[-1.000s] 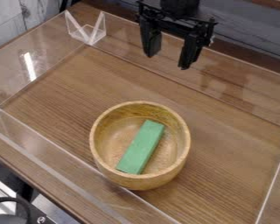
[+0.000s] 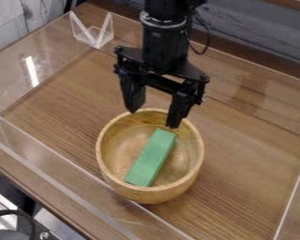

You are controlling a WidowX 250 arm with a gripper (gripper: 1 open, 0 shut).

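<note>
A green rectangular block (image 2: 150, 157) lies in a round wooden bowl (image 2: 187, 175) in the lower middle of the camera view, slanting from upper right to lower left. My black gripper (image 2: 156, 101) hangs just above the bowl's back rim, open, its two fingers apart on the left and right with nothing held between them.
A wooden table (image 2: 59, 108) surrounds the bowl, with free room left and right. Small clear plastic pieces stand at the top left (image 2: 93, 26) and left edge. A dark cable (image 2: 18, 216) lies at the lower left corner.
My gripper has come forward and down from the back of the table toward the bowl, and appears larger. The bowl and green block have not moved.
</note>
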